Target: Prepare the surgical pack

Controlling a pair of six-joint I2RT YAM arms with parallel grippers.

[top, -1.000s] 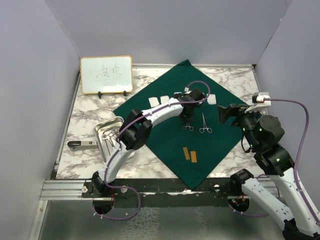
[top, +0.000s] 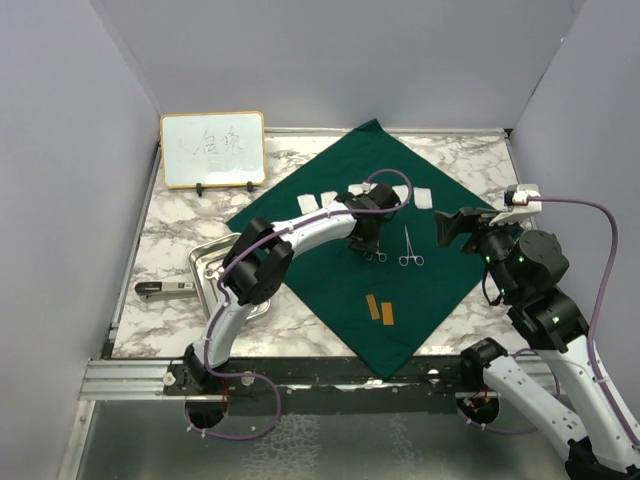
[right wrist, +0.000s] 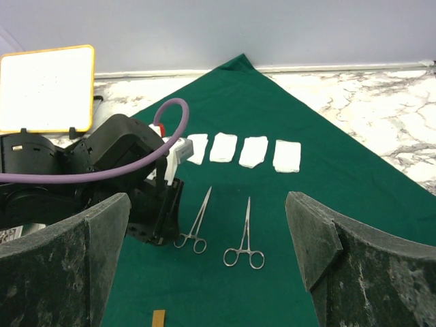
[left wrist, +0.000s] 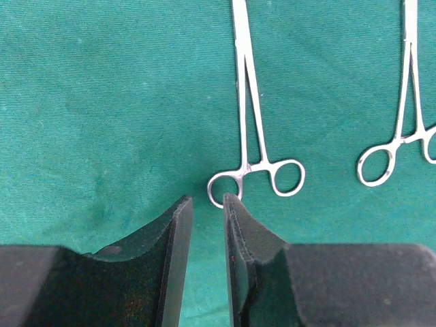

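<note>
Two scissor-like clamps lie on the green cloth (top: 346, 310): one (left wrist: 244, 122) just beyond the fingertips of my left gripper, another (left wrist: 402, 136) to its right. In the right wrist view both clamps (right wrist: 247, 238) show. My left gripper hangs low over the first one's rings, fingers a little apart, nothing seen held. My right gripper (top: 460, 222) stands open at the right, above the green cloth. White folded pads (right wrist: 286, 157) lie in a row behind the clamps; two orange strips (top: 387, 313) lie nearer the front.
A steel tray (top: 254, 312) with instruments is at the left, partly under my left arm. A knife-like handled item (top: 160, 289) lies beside it. A whiteboard (top: 213, 150) stands at the back left.
My left gripper has moved slightly left and toward the front over the cloth. The right arm has stayed still.
</note>
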